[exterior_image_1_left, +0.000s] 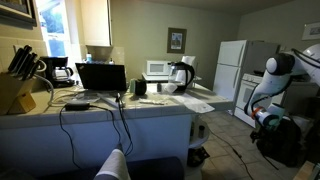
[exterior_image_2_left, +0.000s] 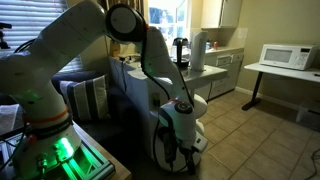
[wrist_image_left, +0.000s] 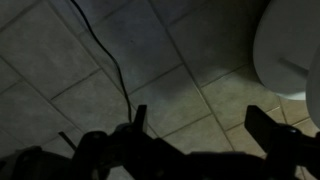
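Observation:
My gripper stands open over the tiled floor (wrist_image_left: 180, 95), and nothing lies between its fingers. Exterior view 2 has the gripper (exterior_image_2_left: 180, 162) pointing down at the end of the bent arm. From exterior view 1 the gripper (exterior_image_1_left: 259, 137) appears at the far right, small and dark. A white rounded object (wrist_image_left: 285, 45), only partly inside the wrist view, is to the right of the fingers. A thin black cable (wrist_image_left: 112, 58) runs across the tiles on the left.
A long counter (exterior_image_1_left: 100, 122) carries a knife block (exterior_image_1_left: 20, 75), a laptop (exterior_image_1_left: 103, 77) and a kettle (exterior_image_1_left: 183, 74). The white fridge (exterior_image_1_left: 229, 68) stands at the back. A microwave (exterior_image_2_left: 289, 56) rests on a side table. Floor space (exterior_image_2_left: 255, 130) to the right in exterior view 2 is clear.

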